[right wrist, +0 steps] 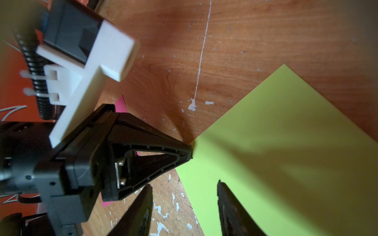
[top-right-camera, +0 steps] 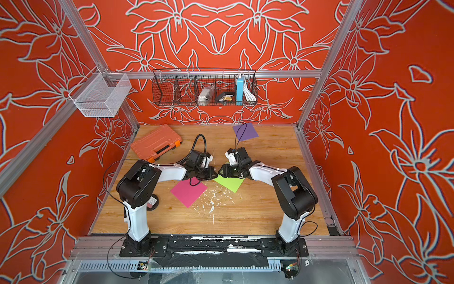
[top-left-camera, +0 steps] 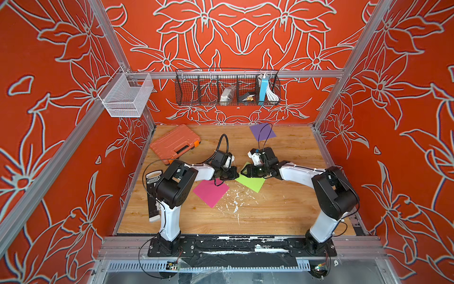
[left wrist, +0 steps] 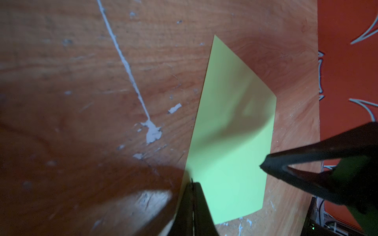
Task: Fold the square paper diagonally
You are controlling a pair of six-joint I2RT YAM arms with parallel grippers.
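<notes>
A light green square paper point(top-left-camera: 252, 183) lies flat at the table's middle, seen large in the right wrist view point(right wrist: 275, 165). My left gripper is shut, its tips resting at the paper's edge, near a corner. My right gripper is open over the paper's near edge, its fingertips apart with no paper between them; in the left wrist view it hangs above the paper from the right. Both arms partly hide the paper in the top views.
A pink paper point(top-left-camera: 210, 193) lies left of the green one, a purple paper point(top-left-camera: 261, 130) at the back. An orange case point(top-left-camera: 172, 142) lies back left, a black object point(top-left-camera: 152, 203) at the left. Paint flakes mark the front middle; the front right is clear.
</notes>
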